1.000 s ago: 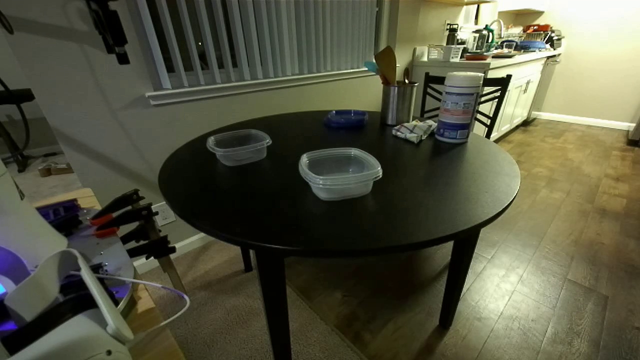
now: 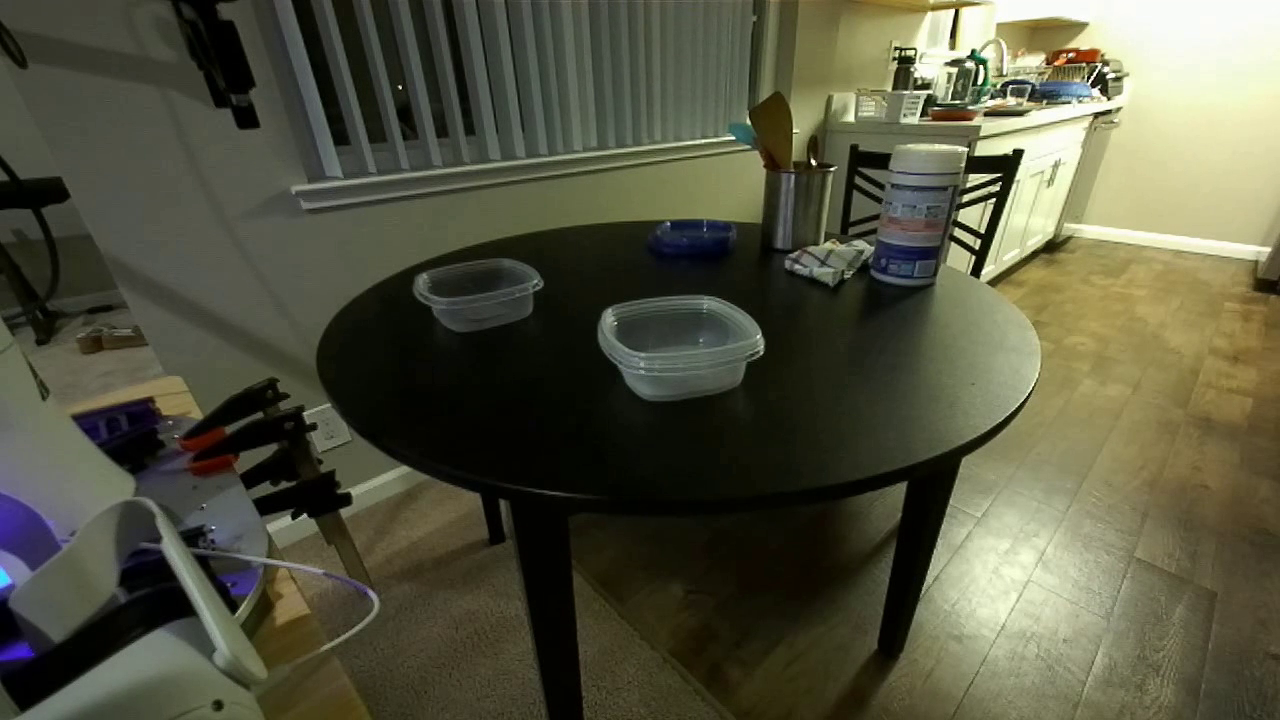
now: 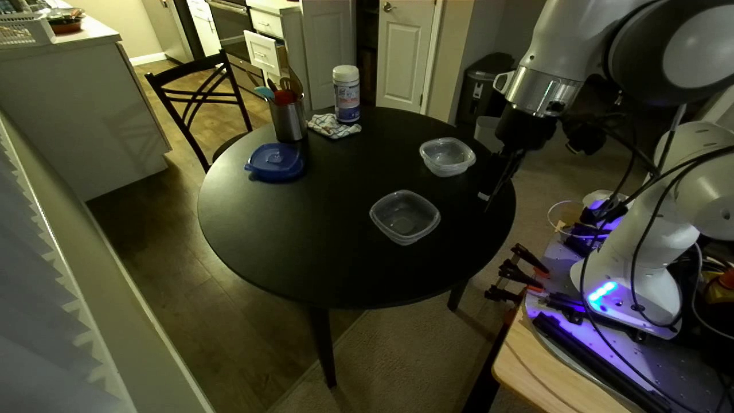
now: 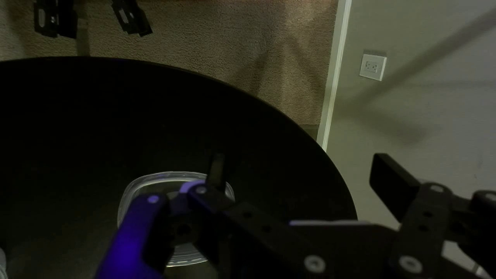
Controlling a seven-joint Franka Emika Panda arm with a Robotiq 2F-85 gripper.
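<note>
A single clear plastic container (image 2: 477, 310) sits on the left part of the round black table. Nearer the front, a second clear container (image 2: 684, 382) shows several rim lines, like stacked tubs. Exterior view 2 has the single tub (image 3: 404, 219) in front and the stacked-looking one (image 3: 447, 158) behind it. My gripper (image 3: 490, 198) points down over the table's right side, clear of both tubs. From the wrist, the gripper has its fingers wide apart, nothing between them; its left finger partly covers one tub (image 4: 132, 195) below.
A blue lid or lidded container (image 3: 275, 162), a metal utensil holder (image 3: 287, 118), a checked cloth (image 3: 334, 125) and a wipes canister (image 3: 347, 94) stand toward the far side. A chair (image 3: 199, 103) is drawn up there. Bare tabletop surrounds the tubs.
</note>
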